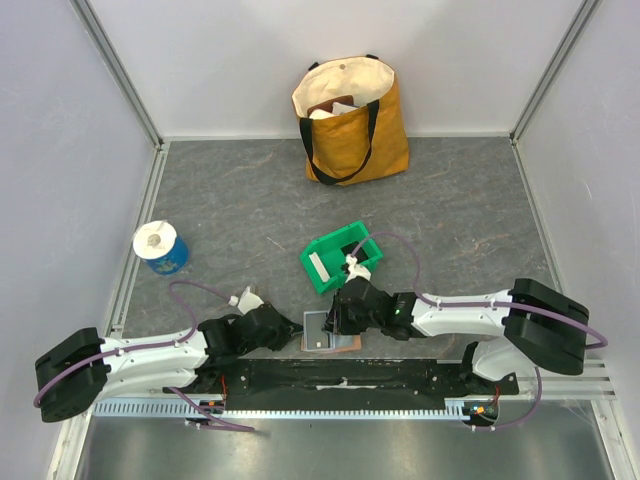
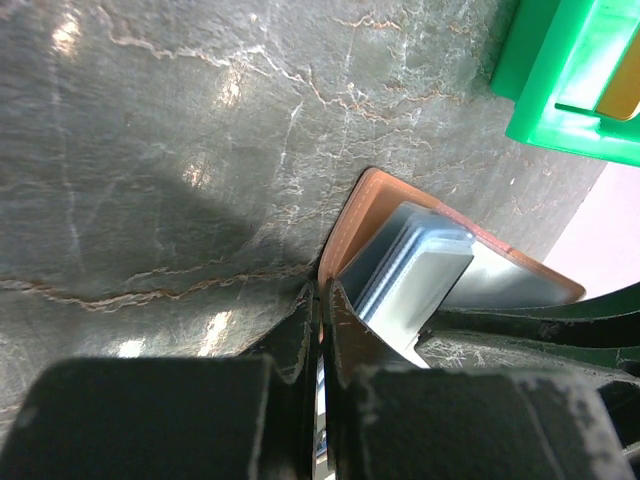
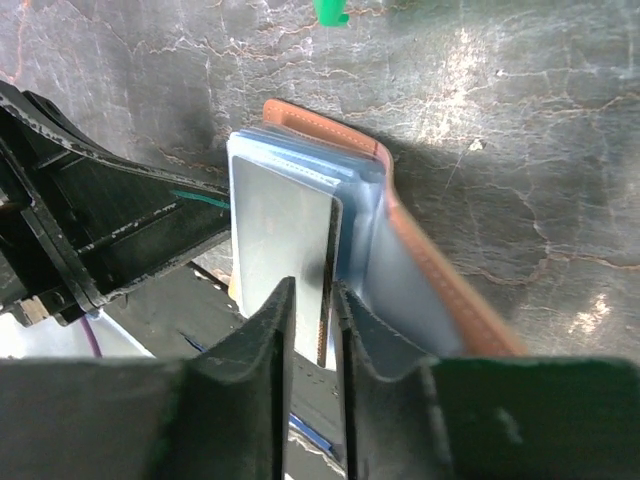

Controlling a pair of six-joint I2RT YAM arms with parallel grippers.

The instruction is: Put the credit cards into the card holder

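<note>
The open card holder [image 2: 370, 205], tan leather with clear sleeves, lies at the table's front edge between both grippers. A silvery card [image 3: 275, 240] with a dark stripe sits on its sleeves. My left gripper is shut at the holder's edge, with no card visible between its fingers. My right gripper is over the card's striped edge, fingers a little apart; whether the card is between them I cannot tell.
A green tray [image 1: 325, 250] with white and dark items stands just behind the holder. A blue-white roll [image 1: 165, 255] is at the left and a yellow bag [image 1: 355, 140] at the back. The right-back table is clear.
</note>
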